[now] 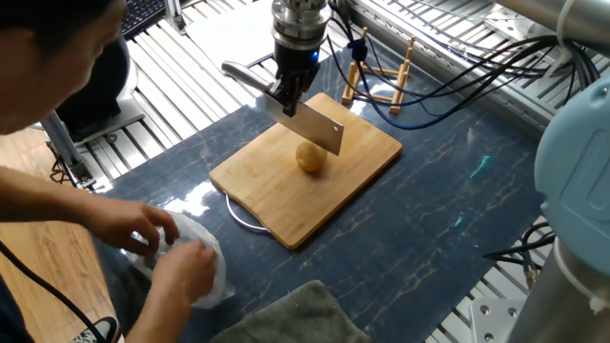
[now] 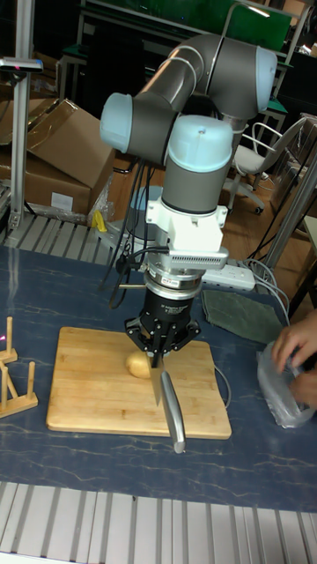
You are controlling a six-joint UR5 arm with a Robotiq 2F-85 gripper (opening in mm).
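A knife (image 1: 307,125) with a broad metal blade and a grey handle hangs over the wooden cutting board (image 1: 276,214). My gripper (image 1: 289,98) is shut on it where handle and blade meet. On the board sits a round, yellow-brown potato (image 1: 311,157), just beside the blade in exterior view 1; whether they touch cannot be told. In exterior view 3 the gripper (image 2: 159,352) points down, with the knife handle (image 2: 173,413) reaching toward the camera and the potato (image 2: 139,364) to the left of the blade.
A person's hands (image 1: 186,272) handle a clear plastic bag (image 1: 217,286) beside the board. A dark cloth (image 1: 291,319) lies at the front edge. Behind the board stands a wooden rack (image 1: 398,90), with cables (image 1: 457,90) hanging nearby. The table right of the board is clear.
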